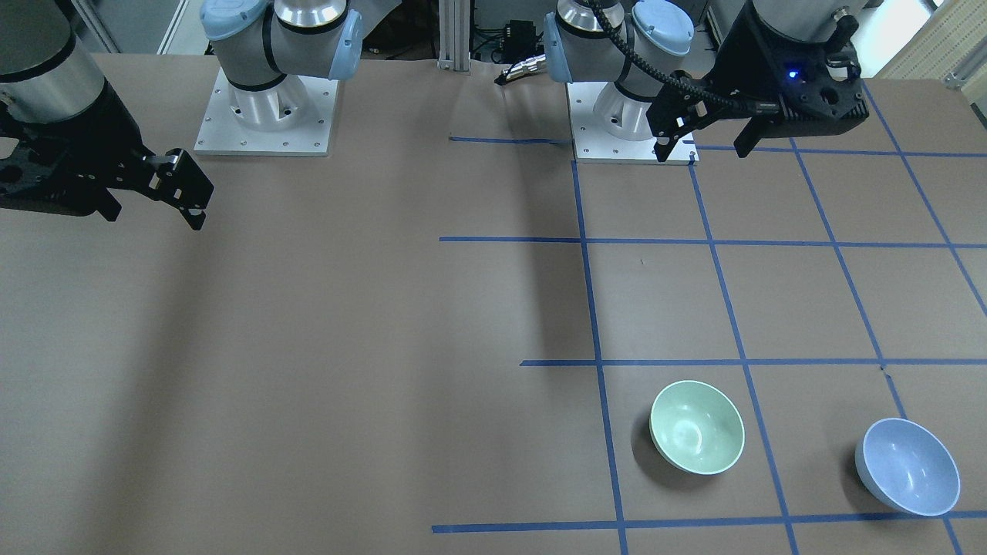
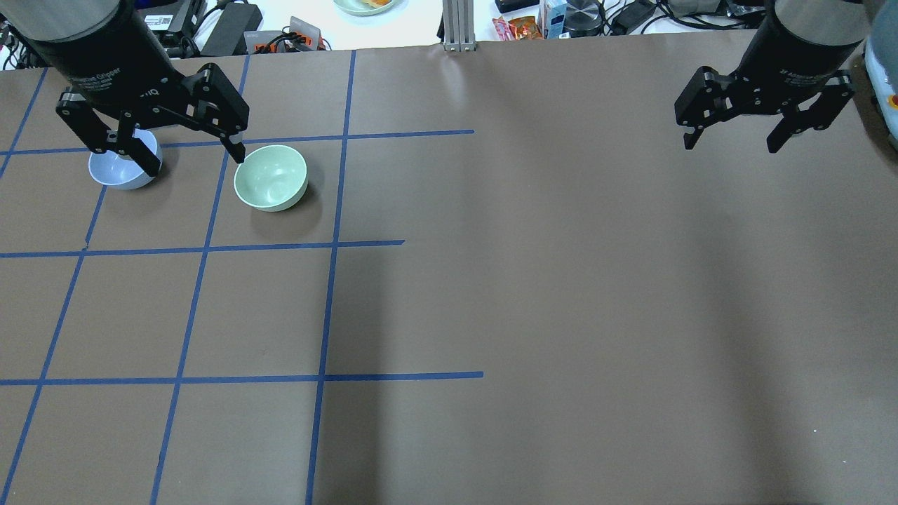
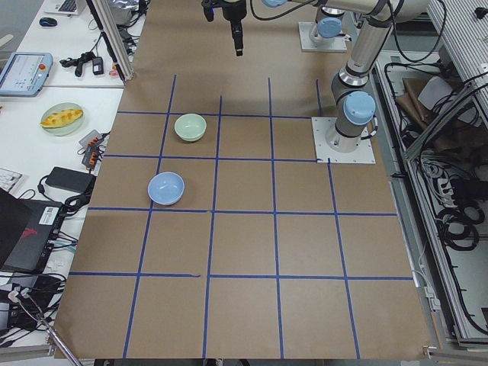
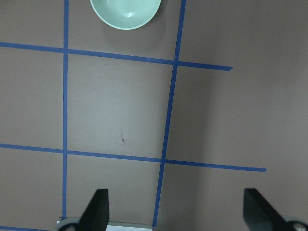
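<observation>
A pale green bowl [image 1: 696, 427] sits on the taped grid table, with a light blue bowl [image 1: 907, 467] to its right in the front view; both also show in the left view, the green [image 3: 190, 127] and the blue [image 3: 166, 188]. My gripper hangs above the grid, on the robot-base side of the green bowl, its two fingers wide apart at the lower edge of the wrist view with only table between them. The green bowl [image 4: 125, 10] is at the top of that view.
A second arm [image 2: 762, 109] hangs over the bare, untaped table half [image 2: 631, 320]. White base plates [image 1: 264, 139] stand along the back edge. A side table with a plate of food [image 3: 62, 120], laptop and cables lies beyond the grid. Much of the grid is clear.
</observation>
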